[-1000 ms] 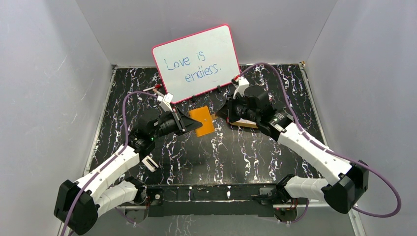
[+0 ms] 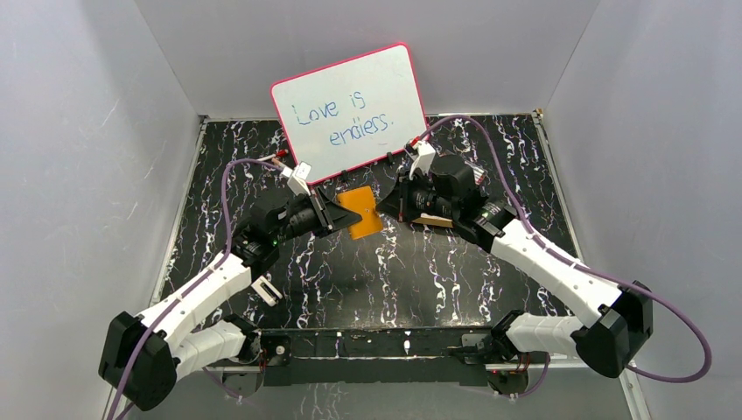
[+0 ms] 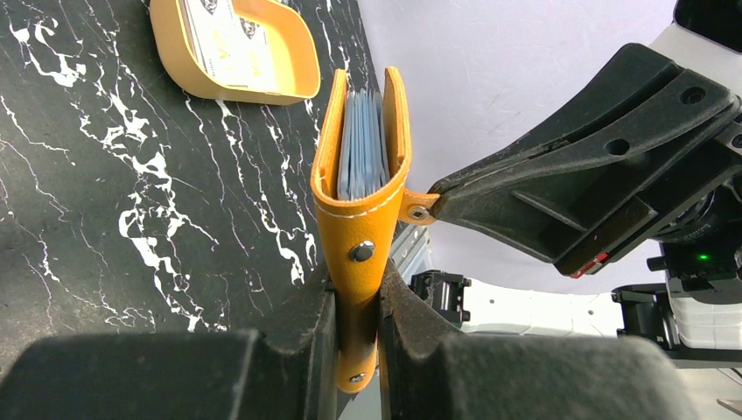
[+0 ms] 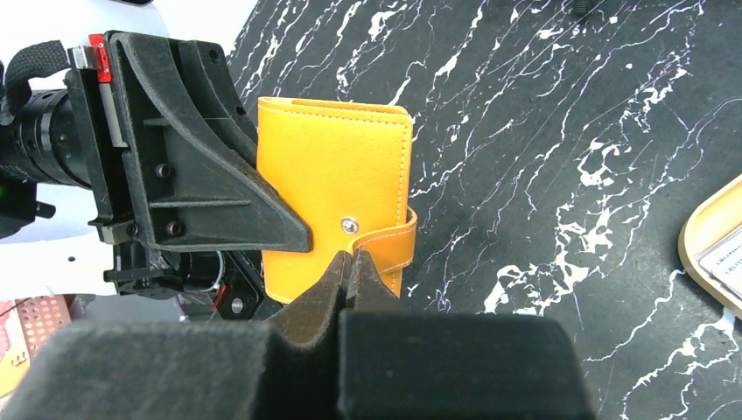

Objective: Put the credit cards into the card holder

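Observation:
My left gripper is shut on the yellow-orange leather card holder, which hangs above the table with a broad face up. In the left wrist view it stands edge-on, and clear sleeves show between its covers. No card can be made out in them. A short strap with a snap sticks out from the holder's side. My right gripper is shut, its tips right at the strap's end. Whether the strap is pinched between them I cannot tell. Cards lie in a yellow tray.
In the top view the tray is partly under my right arm. A whiteboard with handwriting leans at the back, a marker at its left. A small white object lies near my left arm. The front middle of the table is clear.
The left gripper and the holder have barely shifted.

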